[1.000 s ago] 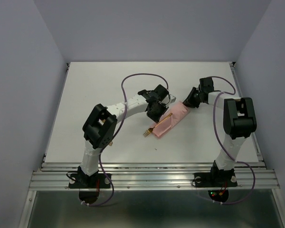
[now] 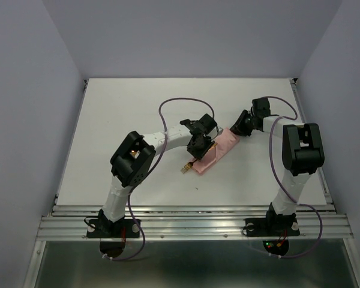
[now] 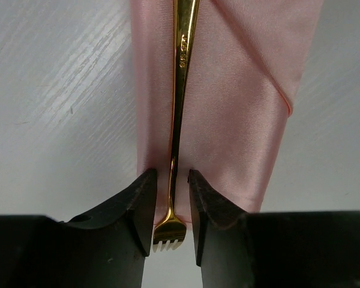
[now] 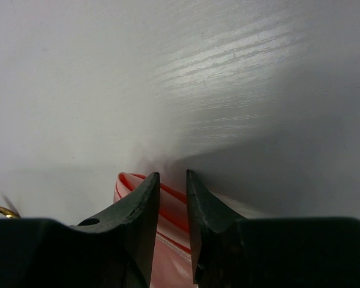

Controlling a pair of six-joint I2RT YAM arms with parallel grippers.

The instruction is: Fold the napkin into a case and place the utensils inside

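Observation:
The pink napkin lies folded in a narrow strip running diagonally on the white table. On it rests a gold fork, lengthwise, its tines reaching past the napkin's near end. My left gripper is part open above the napkin, a finger on either side of the fork's neck; no grip shows. At the far end, the napkin's layered, loose edge stands up between the parted fingers of my right gripper. Whether those fingers touch the cloth is unclear.
A small gold object shows on the table beside the left arm, partly covered by it. A gold tip appears at the lower left of the right wrist view. Open table surrounds the napkin, with a grey wall behind.
My left gripper has moved down and toward the fork's tine end, and its arm has shifted right and nearer. The right arm, napkin and fork look unmoved.

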